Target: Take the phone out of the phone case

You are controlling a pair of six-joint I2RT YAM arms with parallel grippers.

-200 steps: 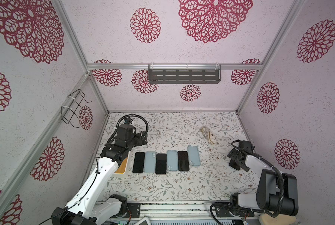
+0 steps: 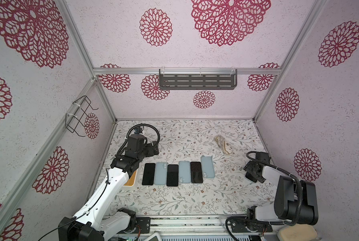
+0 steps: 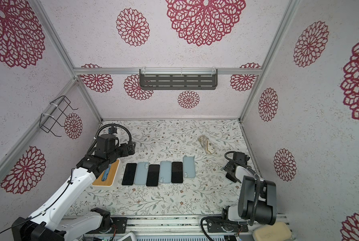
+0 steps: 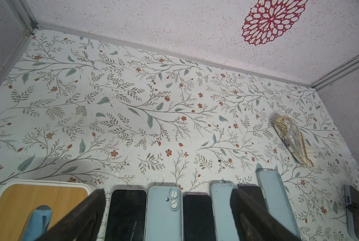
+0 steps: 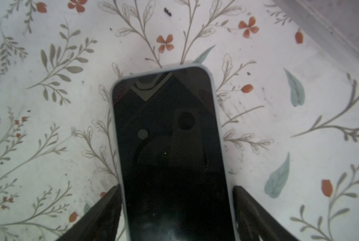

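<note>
At the right side of the table lies a dark phone in a light-edged case (image 5: 169,132), face up. My right gripper is down over it, one finger along each long edge; whether it grips is unclear. A row of black phones (image 2: 172,175) and light blue cases (image 2: 160,173) lies across the middle. Above the row's left end hangs my left gripper, open, with nothing between its fingers.
A wooden tray (image 3: 111,176) with a blue item sits at the left. A crumpled cream item (image 3: 206,144) lies at the back right. The table's back middle is clear, with walls around.
My right arm has shifted slightly, its gripper lower on the phone at the right. The left arm has moved very slightly. The row of phones and cases is unchanged.
</note>
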